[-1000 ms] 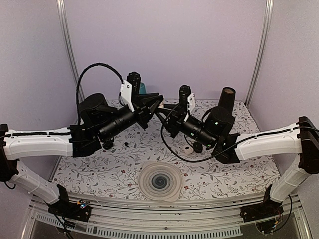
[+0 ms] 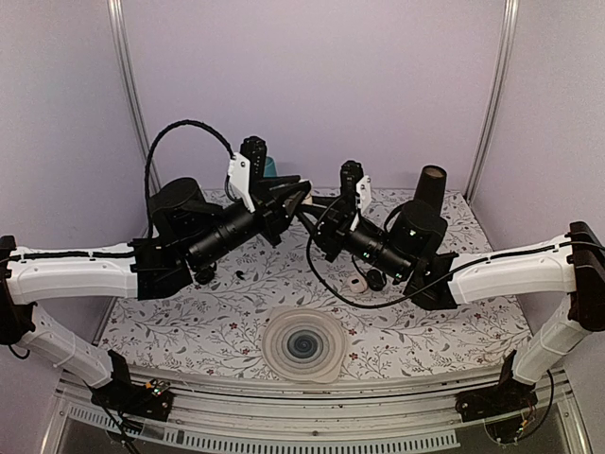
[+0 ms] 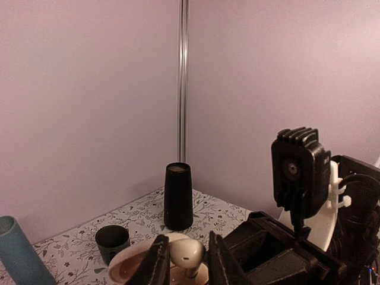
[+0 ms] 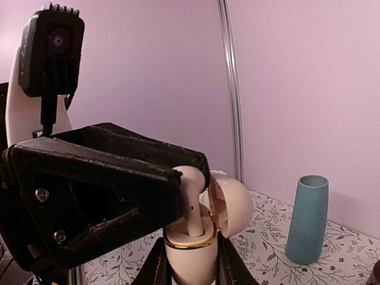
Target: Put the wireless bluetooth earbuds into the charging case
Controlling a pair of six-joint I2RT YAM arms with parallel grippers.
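In the right wrist view my right gripper is shut on the white charging case (image 4: 191,261), which has a gold band and is held upright. Its rounded lid (image 4: 236,203) stands open. One white earbud (image 4: 193,205) is upright over the case, its stem reaching down to the opening; how deep it sits cannot be told. My left gripper is slightly open, its fingers on either side of the earbud's head (image 3: 186,252). From above, both grippers meet high over the table and hide most of the case (image 2: 307,199).
A blue-green cup (image 4: 307,219) and a tall black cup (image 3: 179,199) stand towards the back. A shorter dark cup (image 3: 113,242) is nearby. On the patterned table lie a round grey mat (image 2: 304,344) and a small pale round object (image 2: 357,284). The table's front is otherwise clear.
The right gripper and arm have shifted very slightly. The left arm stays in place, and any movement of its fingers is too small to see from above.
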